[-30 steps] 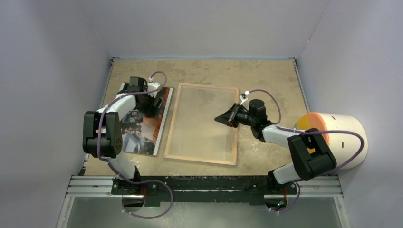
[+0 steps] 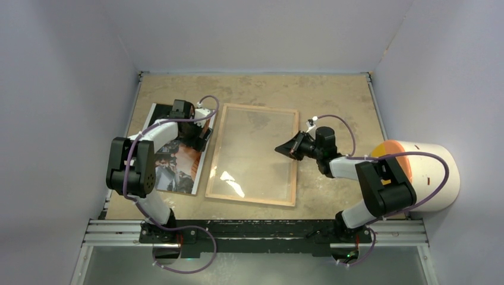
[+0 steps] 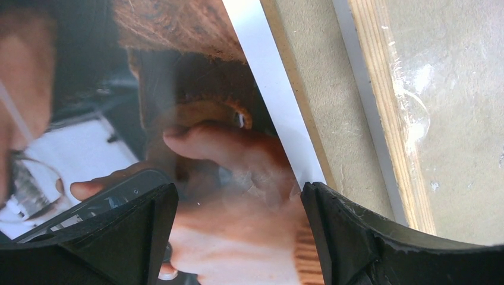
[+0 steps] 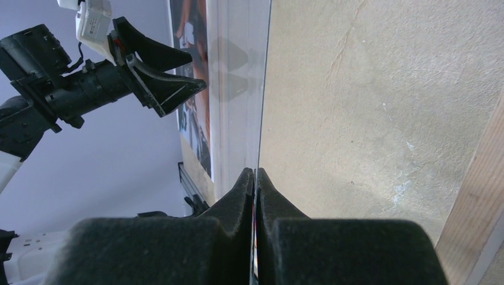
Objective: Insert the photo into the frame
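The photo (image 2: 177, 169), a dark picture with a white border, lies on the table at the left. Beside it is the wooden frame (image 2: 252, 201), its opening spanned by a clear sheet (image 4: 241, 127). My left gripper (image 2: 201, 140) hovers over the photo's right part; in the left wrist view its fingers (image 3: 163, 217) stand apart with nothing held, near the photo's white edge (image 3: 276, 89). At the frame's right side, my right gripper is shut on the clear sheet's thin edge, the sheet rising from between its fingertips. The left arm hides part of the photo.
A white cylinder with an orange end (image 2: 431, 178) stands at the right, beside the right arm. A narrow strip of table separates photo and frame. The table behind the frame (image 2: 255, 90) is clear.
Over the photo, my left gripper moved right. My right gripper shifted slightly right. A bright glare appeared on the clear sheet's lower left.
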